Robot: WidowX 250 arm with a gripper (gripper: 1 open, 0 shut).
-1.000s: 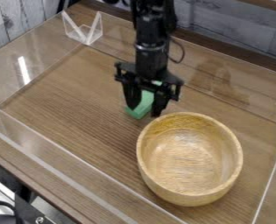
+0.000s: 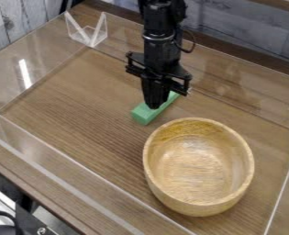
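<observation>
The black gripper (image 2: 154,95) hangs from the arm at the upper middle, its fingers pointing down just above a flat green block (image 2: 147,114). The block lies diagonally on the wooden table (image 2: 61,128), partly hidden behind the gripper. The fingers look shut, with nothing clearly between them.
A large yellow bowl (image 2: 197,166) fills the lower right, just in front of the block. A clear plastic piece (image 2: 88,29) stands at the upper left. Black cables lie at the lower left edge. The left side of the table is open.
The gripper has moved back and up, away from the bowl, uncovering more of the green block, which lies in about the same place.
</observation>
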